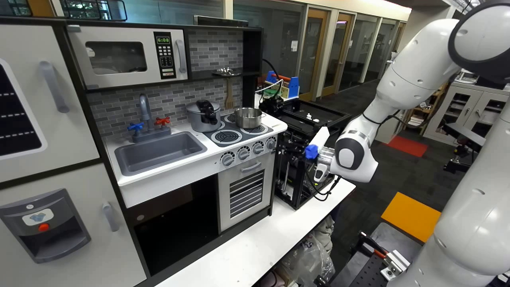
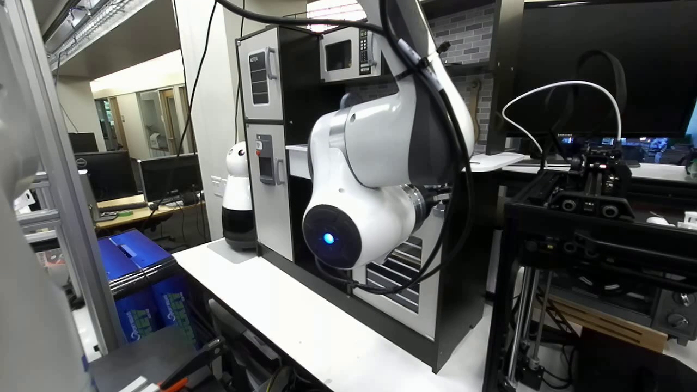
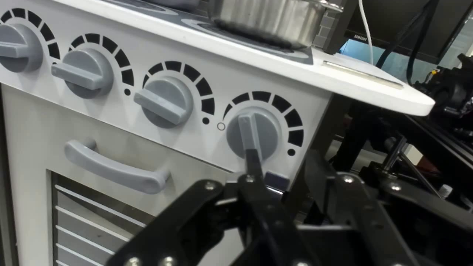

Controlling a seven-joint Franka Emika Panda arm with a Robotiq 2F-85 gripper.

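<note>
In the wrist view, the rightmost grey stove knob (image 3: 266, 133) has its raised grip standing near upright. My gripper is partly open in front of it, with a gap between the fingers. The left finger (image 3: 254, 164) overlaps the lower end of that grip; whether they touch I cannot tell. The right finger (image 3: 318, 177) lies to the right, past the panel's edge. Grips on the other knobs, such as the neighbouring knob (image 3: 166, 104), lie closer to level. In exterior view 1, my gripper is small and faces the stove's right side.
A steel pot (image 1: 248, 117) and a grey lidded pot (image 1: 204, 117) stand on the stovetop above the knobs. The oven handle (image 3: 117, 170) juts out at lower left. Black frame equipment (image 2: 581, 215) stands close to the stove's right. Part of the white bench (image 1: 229, 253) is clear.
</note>
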